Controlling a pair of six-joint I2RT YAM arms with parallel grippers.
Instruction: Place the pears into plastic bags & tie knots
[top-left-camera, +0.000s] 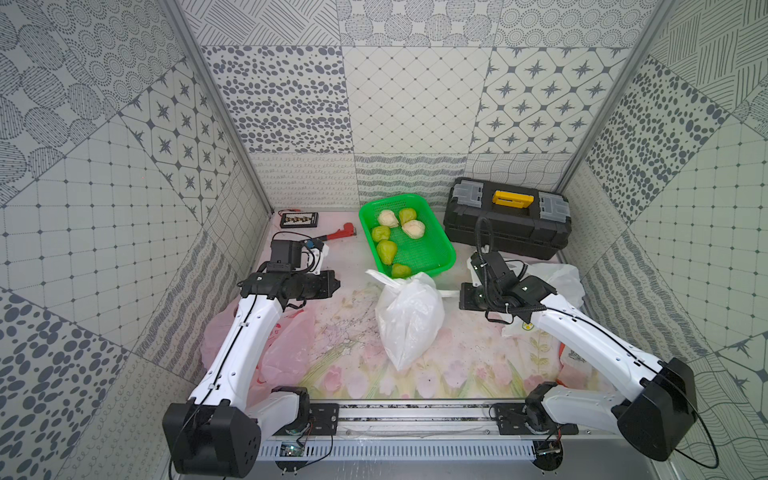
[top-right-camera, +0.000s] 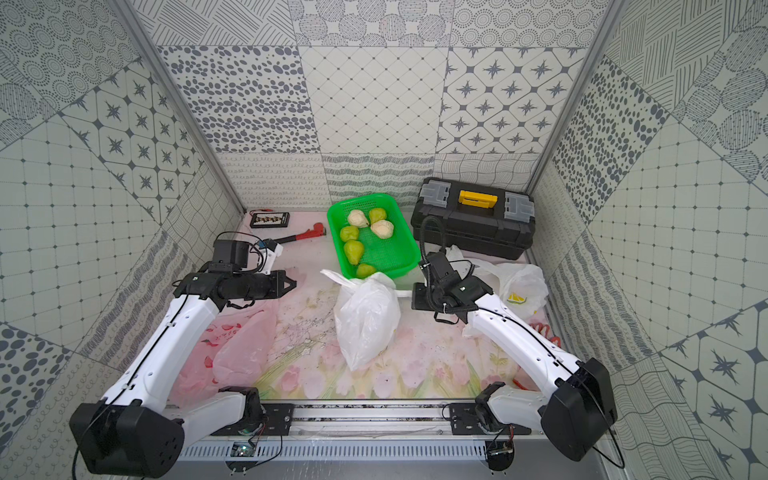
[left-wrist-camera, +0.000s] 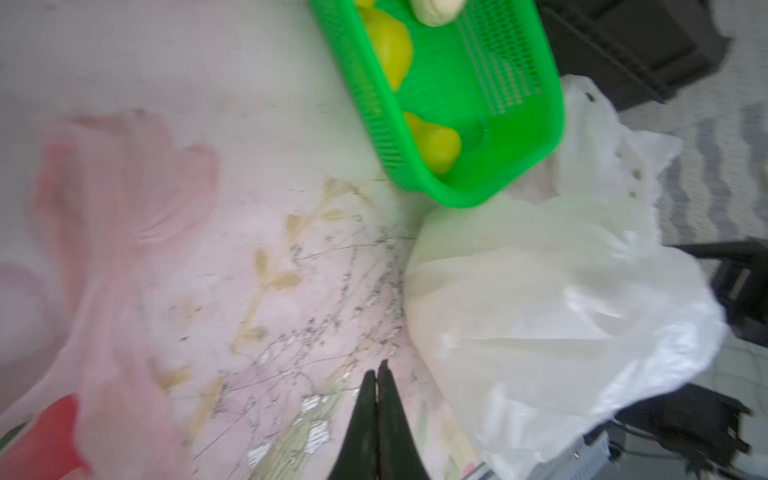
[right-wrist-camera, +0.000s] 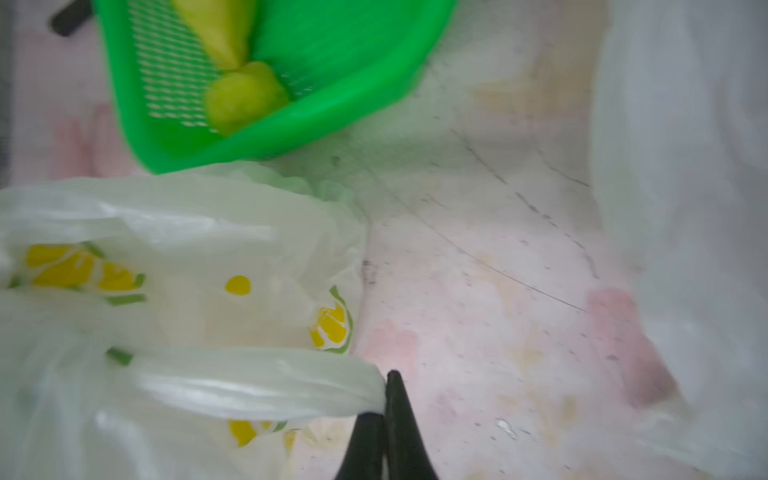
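Observation:
A white plastic bag (top-left-camera: 408, 320) with a lemon print hangs at the middle of the table, in front of the green basket (top-left-camera: 438, 260). Its one handle (right-wrist-camera: 280, 380) stretches to my right gripper, which is shut on the end of it. The bag's other handle (top-left-camera: 382, 277) sticks out free on the left. My left gripper is shut with nothing between its fingers, apart from the bag. Several green pears (top-left-camera: 387, 251) lie in the basket beside two pale bulb-like items (top-left-camera: 413, 229). Whether the bag holds a pear is hidden.
Pink plastic (top-left-camera: 284, 352) lies at the left, another white bag (top-left-camera: 566, 280) at the right. Behind are a black toolbox (top-left-camera: 505, 227), a red-handled tool (top-left-camera: 341, 231) and a small black device (top-left-camera: 298, 220). The table's front middle is clear.

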